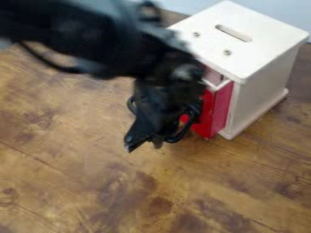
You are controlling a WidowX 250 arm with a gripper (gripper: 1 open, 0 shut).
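Note:
A white wooden box [261,64] with a slot in its top stands at the upper right, with a red panel [216,109] on its near left side. My black gripper [145,136] hangs just left of the panel, over the wooden table, partly blurred. Its fingertips point down, and whether they are open or shut is unclear. The arm covers part of the box's front.
The wooden tabletop [73,173] is bare to the left and in front. A pale wall runs along the back at the upper right.

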